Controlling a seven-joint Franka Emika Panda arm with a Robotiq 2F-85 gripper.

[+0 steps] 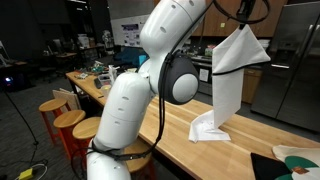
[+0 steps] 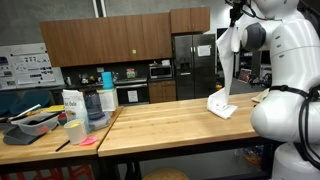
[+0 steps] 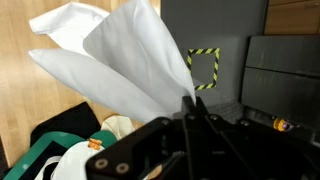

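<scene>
A long white sheet point(image 1: 229, 78), cloth or paper, hangs from high above the table, and its lower end point(image 1: 209, 129) lies on the wooden top. In the wrist view the sheet point(image 3: 125, 60) narrows to a gathered point at my gripper, which is shut on it. Exterior view 2 shows the same hanging sheet point(image 2: 226, 62) below the raised arm at the upper right. Most of the gripper is beyond the top edge in exterior view 1.
Beneath the arm, a green and white item point(image 3: 70, 160) and a black item point(image 3: 66, 124) lie on the table's edge. Exterior view 2 has a mug point(image 2: 75, 131) and several containers at the far left. The table's middle point(image 2: 165, 125) is clear.
</scene>
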